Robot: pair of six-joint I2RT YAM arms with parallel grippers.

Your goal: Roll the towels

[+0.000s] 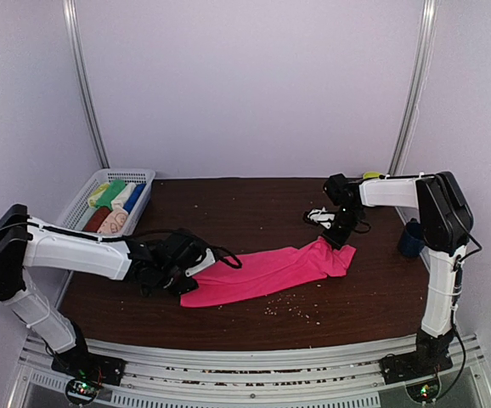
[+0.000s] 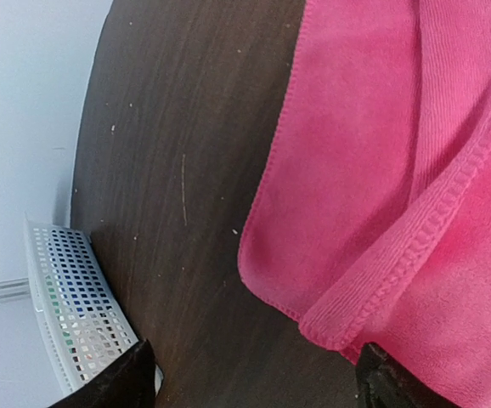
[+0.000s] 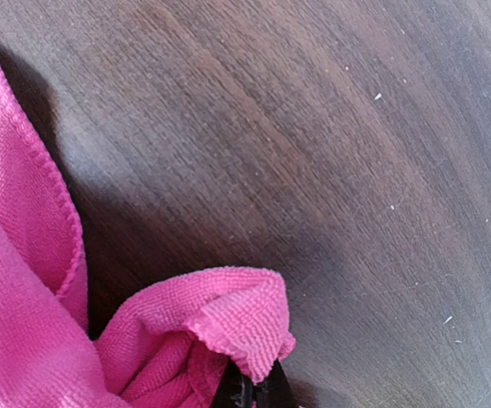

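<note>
A pink towel (image 1: 271,272) lies stretched across the wooden table, folded lengthwise; its near end shows a raised hem fold in the left wrist view (image 2: 373,263). My left gripper is just over that end, its fingers apart at the lower edge of that view with no cloth visibly held. My right gripper is at the towel's right end in the top view, shut on a bunched corner of it that rises between the fingertips.
A white perforated basket (image 1: 93,195) of rolled towels sits at the back left. A dark blue cup (image 1: 411,240) stands at the right edge. Small crumbs lie on the table before the towel. The back middle is clear.
</note>
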